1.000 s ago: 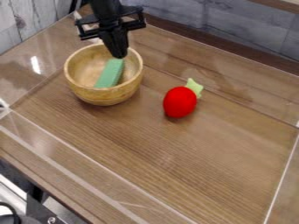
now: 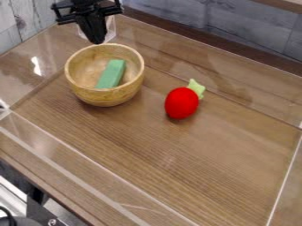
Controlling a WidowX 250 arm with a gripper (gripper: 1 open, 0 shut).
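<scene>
A yellow wooden bowl [image 2: 81, 87] sits at the upper left of the table, with a green block [image 2: 109, 74] lying inside it. My black gripper [image 2: 94, 37] is above and behind the bowl at the top left, shut, with nothing clearly visible between its fingers; a pale translucent shape behind it is too unclear to tell. A red rounded object [image 2: 182, 103] lies to the right of the bowl, with a small pale green item [image 2: 196, 87] just behind it.
The wooden table [image 2: 200, 177] is clear across its front and right. A small dark round object at the bottom left edge is only partly in view.
My gripper has moved up and to the left, away from over the bowl toward the back. The green block in the bowl is now more exposed to view.
</scene>
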